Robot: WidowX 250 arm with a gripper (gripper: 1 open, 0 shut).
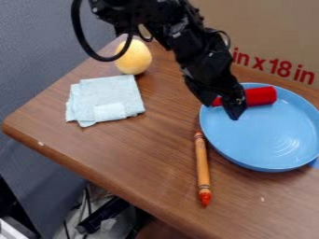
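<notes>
The black arm comes down from the top of the view, its gripper (225,100) low over the left part of a blue plate (262,140). A red cylinder (259,96) lies on the plate's back part, its left end partly hidden by the gripper. Whether the fingers are shut on it or apart I cannot tell. An orange crayon (202,173) with a red tip lies on the table left of the plate.
A folded pale cloth (104,99) lies at the left, with a yellow round object (133,59) behind it. A cardboard box (268,33) stands at the back. The wooden table (125,159) is bare between the cloth and the crayon.
</notes>
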